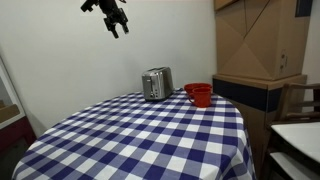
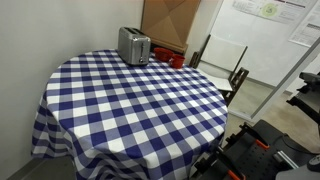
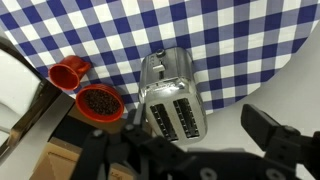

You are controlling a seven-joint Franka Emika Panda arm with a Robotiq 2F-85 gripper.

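A silver two-slot toaster (image 1: 157, 84) stands upright on the checkered tablecloth near the table's far edge. In the wrist view the toaster (image 3: 166, 72) lies below me, its two slots facing up. A red mug (image 3: 66, 75) and a red container (image 3: 99, 88) with dark brown contents sit beside it. My gripper (image 1: 120, 32) hangs high above the table, left of the toaster in exterior view 1. It is open, with nothing between its fingers, and touches none of these things.
Most of the blue-and-white checkered table (image 1: 130, 135) is bare. Cardboard boxes (image 1: 258, 40) stand behind it on the right. A chair (image 2: 222, 62) is near the mug, and a white wall (image 1: 110, 65) rises behind the toaster.
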